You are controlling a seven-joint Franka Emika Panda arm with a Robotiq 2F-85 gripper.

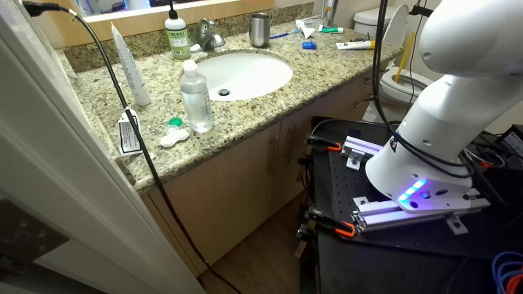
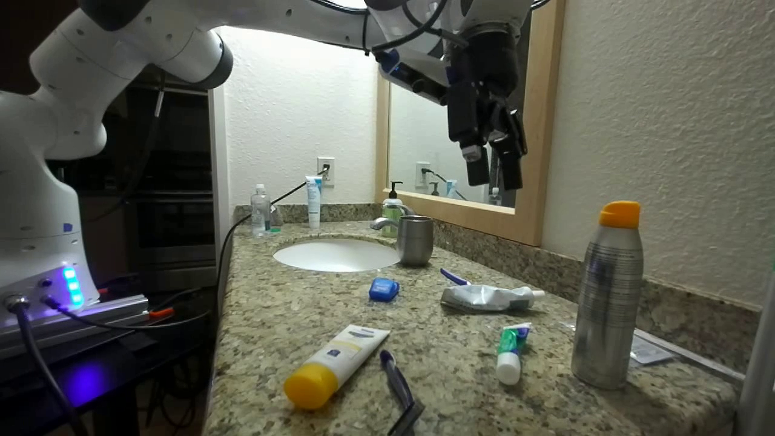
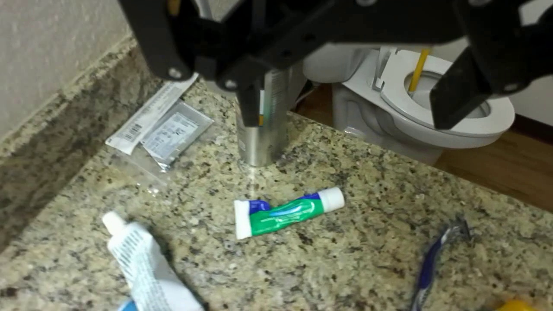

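Note:
My black gripper hangs high above the counter near the mirror, its fingers pointing down. In the wrist view its two fingers stand wide apart, with nothing held between them. Below lie a small green toothpaste tube with a white cap and a crumpled white-silver tube. A silver spray can, partly hidden by a finger in the wrist view, stands upright with its orange cap showing in the second exterior view. The gripper touches none of these.
A yellow-capped tube, a razor, a blue floss box and a steel cup share the counter. Beyond is the sink, with a soap bottle behind it. Flat packets lie by the backsplash.

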